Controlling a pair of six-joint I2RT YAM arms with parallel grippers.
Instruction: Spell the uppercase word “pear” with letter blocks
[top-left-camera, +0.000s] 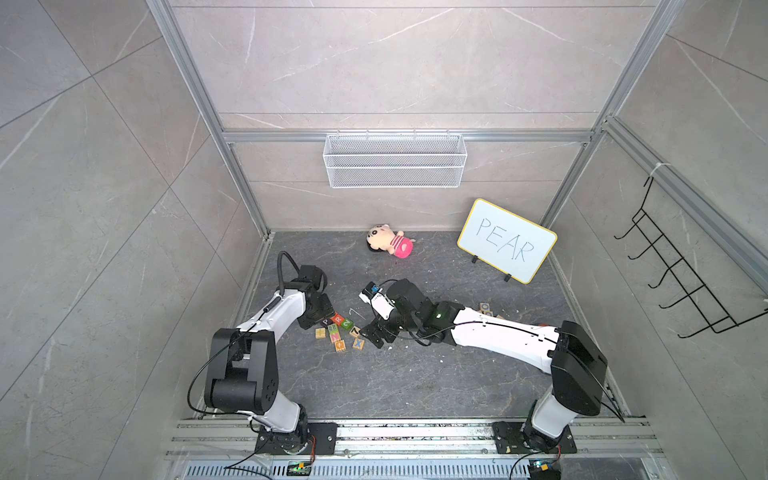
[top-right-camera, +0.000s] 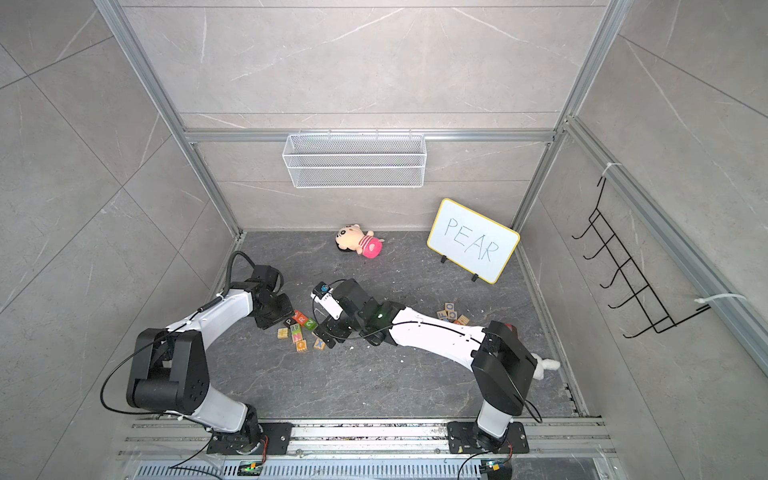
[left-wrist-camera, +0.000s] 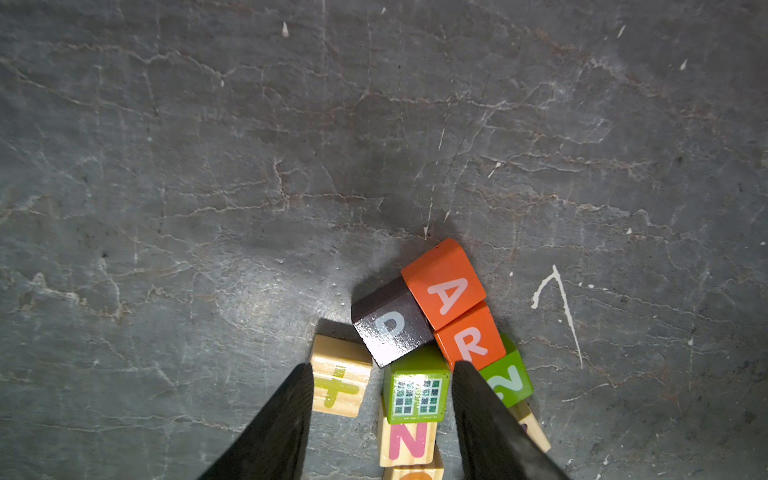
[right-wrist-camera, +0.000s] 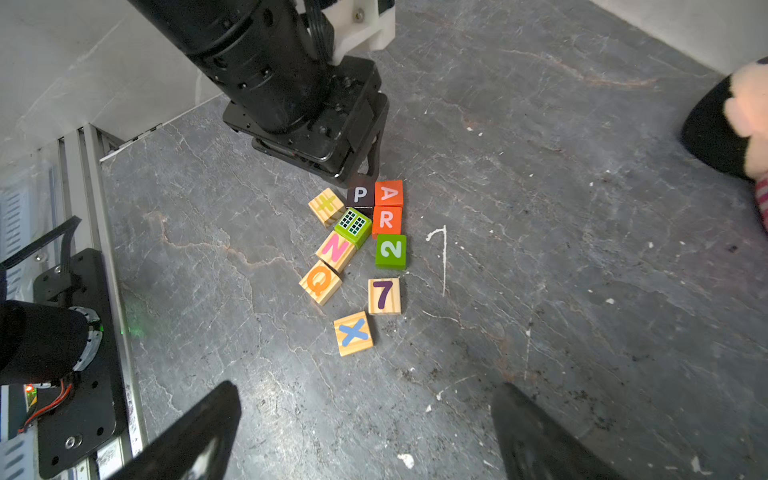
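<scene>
Letter blocks lie clustered at the table's left. In the right wrist view the black P block (right-wrist-camera: 361, 194) touches the red A block (right-wrist-camera: 389, 193), with the red R block (right-wrist-camera: 387, 221) just below A. My left gripper is over this cluster, part open; its fingers do not grip any block. In the right wrist view the left gripper's finger (right-wrist-camera: 373, 156) comes down close beside the P block. My right gripper stands open above bare table, short of the X block (right-wrist-camera: 353, 333). No E shows on any upper face in the cluster.
Around P, A and R lie a plus block (right-wrist-camera: 326, 206), a green window-patterned block (right-wrist-camera: 353, 226), N (right-wrist-camera: 335, 251), Q (right-wrist-camera: 320, 283), 2 (right-wrist-camera: 391, 251) and 7 (right-wrist-camera: 385, 296). More blocks (top-right-camera: 449, 309) lie right, partly behind the right arm. A whiteboard (top-left-camera: 507, 240) reads PEAR; a doll (top-left-camera: 391, 241) lies behind.
</scene>
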